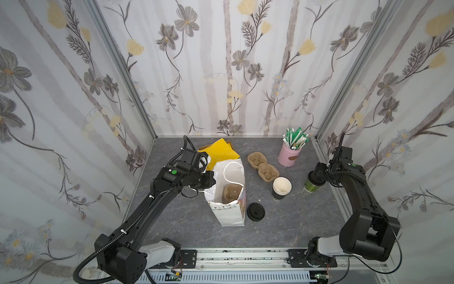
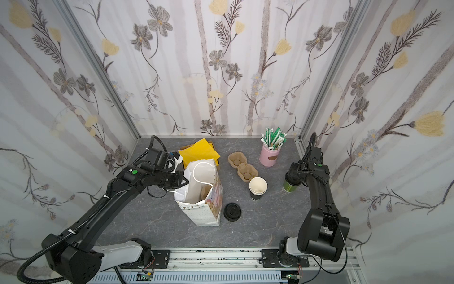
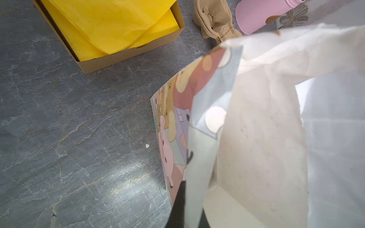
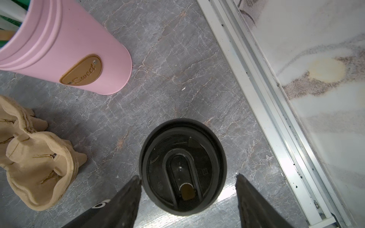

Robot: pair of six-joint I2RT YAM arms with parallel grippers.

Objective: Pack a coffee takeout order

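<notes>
The white patterned paper bag (image 1: 227, 213) stands open on the table and leans left, with a brown cup carrier (image 1: 231, 191) inside. My left gripper is shut on the bag's upper edge, with the thin wall running between its fingers. A green cup (image 1: 310, 186) with a black lid (image 4: 182, 167) stands upright at the right. My right gripper hangs over it, fingers apart on either side of the lid; gaps show on both sides. An uncovered cup (image 1: 281, 187) stands between bag and green cup. A loose black lid (image 1: 255, 212) lies beside the bag.
A second brown carrier (image 1: 263, 166) lies behind the uncovered cup. The pink container (image 1: 288, 155) of wrapped sticks stands at the back right. Yellow paper (image 3: 114, 22) fills a shallow box behind the bag. The front right of the table is clear.
</notes>
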